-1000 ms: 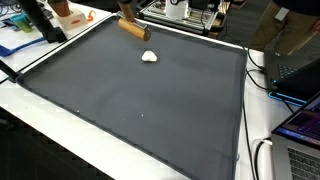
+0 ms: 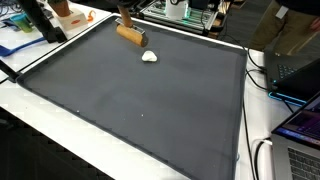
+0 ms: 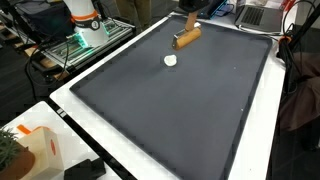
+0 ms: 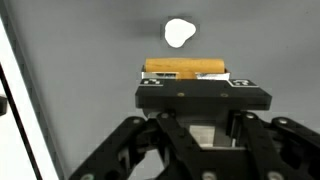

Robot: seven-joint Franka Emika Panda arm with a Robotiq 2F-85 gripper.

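An orange-brown cylinder [image 2: 131, 35] hangs or lies at the far side of the dark mat, below a narrow tan upright piece [image 3: 191, 21]. In the wrist view the same cylinder [image 4: 185, 65] shows crosswise just ahead of my gripper, which is shut on it. The black gripper body covers the near side of the hold, so the contact is mostly hidden. A small white rounded object [image 4: 179, 33] lies on the mat apart from the cylinder, and also shows in the second exterior view as the white object [image 3: 170, 61].
The dark mat [image 2: 140, 100] is bare across its middle and near side. Laptops [image 2: 300, 125] and cables are along the right edge in the first exterior view. In the second, a plant pot [image 3: 25, 155] stands at the lower left.
The cylinder has shifted slightly downward in the first exterior view. The white object has stayed where it was.
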